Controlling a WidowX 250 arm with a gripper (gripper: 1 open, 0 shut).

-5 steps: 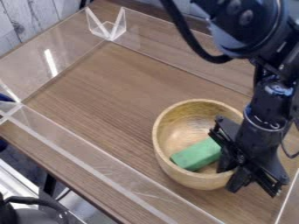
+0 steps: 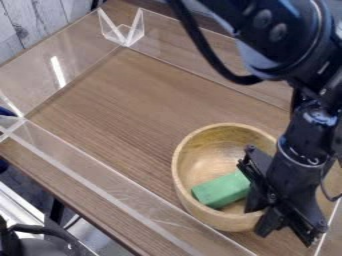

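A wooden bowl (image 2: 201, 150) stands at the lower right of the table, with a green block (image 2: 218, 190) lying inside it. My black gripper (image 2: 261, 205) is at the bowl's right side, its tips down at the rim and partly inside. It looks shut on the bowl's right wall, though the fingertips are partly hidden.
The wooden table (image 2: 107, 105) is clear to the left and behind the bowl. Transparent walls (image 2: 80, 150) border the table, and a clear folded piece (image 2: 122, 30) sits at the back. Dark hardware is at the lower left corner.
The bowl, with the block in it, has shifted a little left and downward in view, along with my gripper.
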